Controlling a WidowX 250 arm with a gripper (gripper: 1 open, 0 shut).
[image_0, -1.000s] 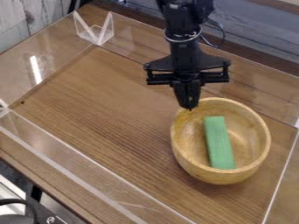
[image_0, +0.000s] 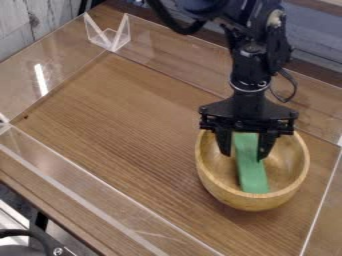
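Note:
A yellow bowl (image_0: 233, 196) sits at the right of the wooden table, a green elongated object (image_0: 253, 175) lying inside it. My black gripper (image_0: 246, 138) is down at the bowl's back rim, over the far end of the green object. Its fingertips partly hide that end; whether they touch or grip it I cannot tell.
A clear plastic item (image_0: 107, 30) stands at the back left. The left and middle of the table are bare. Table edges show at the lower left and along the back.
My gripper has moved right and down, from above the bowl's back left to over the green object inside it. The bowl looks unmoved.

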